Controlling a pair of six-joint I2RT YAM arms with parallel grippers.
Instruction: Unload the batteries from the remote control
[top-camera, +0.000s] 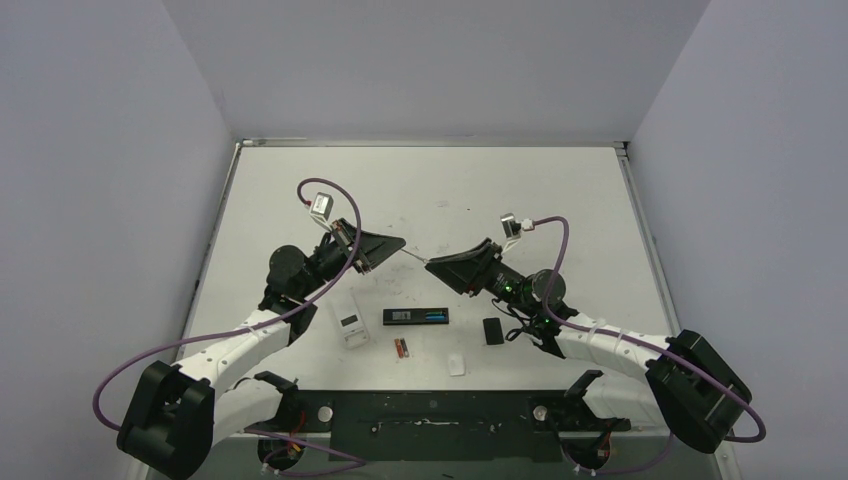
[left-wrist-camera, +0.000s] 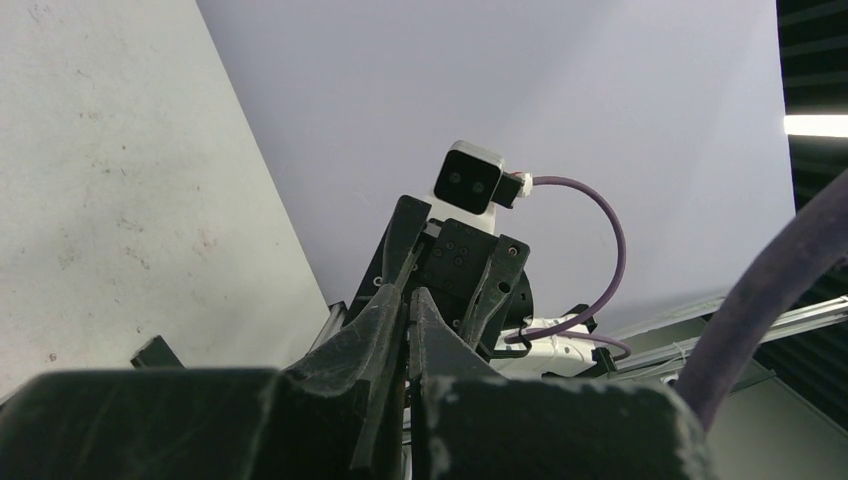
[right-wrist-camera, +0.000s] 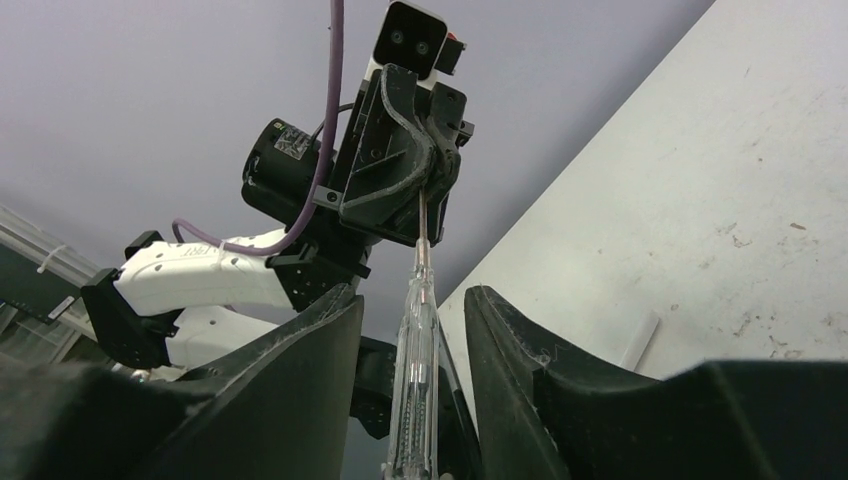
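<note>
A clear-handled screwdriver (right-wrist-camera: 420, 340) spans the gap between my grippers above the table. My left gripper (top-camera: 403, 240) is shut on its thin shaft; in the left wrist view its fingertips (left-wrist-camera: 380, 310) meet and hide the tool. My right gripper is open around the handle, with a gap on each side. On the table, a white device (top-camera: 349, 322) shaped like a remote, with a dark window, lies below the left gripper. A long black case (top-camera: 400, 317) with blue cells at its right end lies beside it. Loose orange-and-dark batteries (top-camera: 401, 348) lie in front of the case.
A small white piece (top-camera: 457, 365) lies near the table's front edge. To the right is a small black rectangle (top-camera: 493, 331), close to the right arm's cable. The rear of the white table (top-camera: 430, 180) is clear.
</note>
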